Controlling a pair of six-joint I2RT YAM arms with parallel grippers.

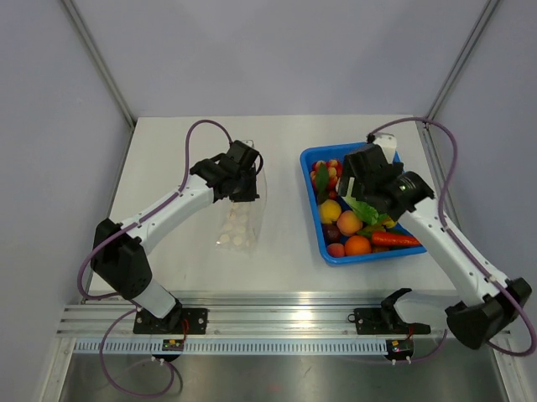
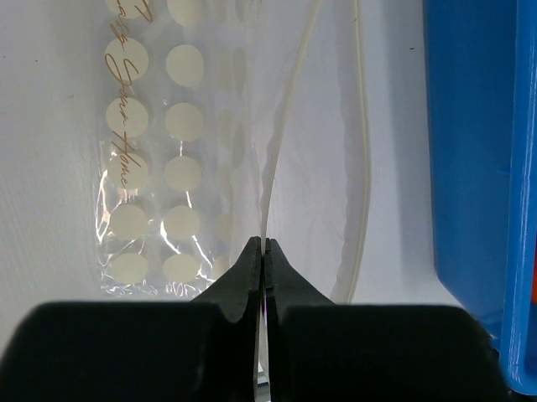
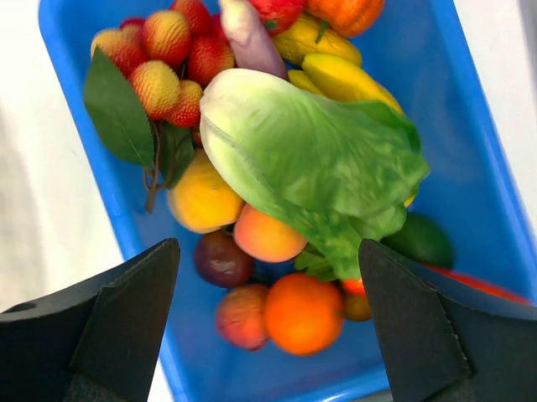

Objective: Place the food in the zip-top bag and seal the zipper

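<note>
A clear zip top bag point(image 1: 237, 224) with pale printed dots lies on the table left of centre. It looks flat, with no food visible in it. My left gripper is shut on one thin edge of the bag's mouth; the opposite rim point(image 2: 362, 167) stands apart to the right. Over the blue basket point(image 1: 336, 260) my right gripper is open, nothing between its fingers. Beneath it a leafy green lettuce point(image 3: 310, 159) rests on other food, including a peach point(image 3: 268, 234) and an orange point(image 3: 304, 313).
Also in the basket are red-yellow berries with leaves point(image 3: 166, 35), a purple eggplant point(image 3: 252, 38), yellow bananas point(image 3: 348, 75) and a carrot point(image 1: 394, 239). Bare white table point(image 1: 289, 226) lies between bag and basket.
</note>
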